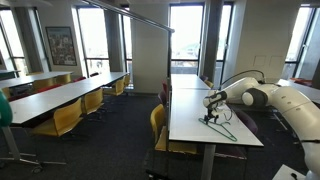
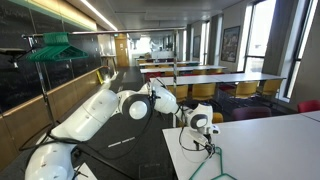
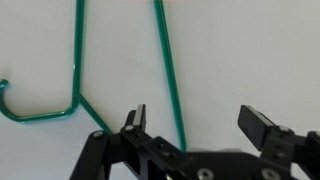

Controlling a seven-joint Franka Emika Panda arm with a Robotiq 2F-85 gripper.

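A green hanger lies flat on the white table. In the wrist view its hook curls at the left, and one bar of the hanger runs down between the spread fingers. My gripper is open, pointing down over the hanger with nothing held. From the second exterior view, the gripper is low above the tabletop beside the green hanger. Whether the fingertips touch the table cannot be told.
Several green hangers hang on a rail at the left in the second exterior view. Yellow chairs stand along the table's left side. The far part of the tabletop is bare.
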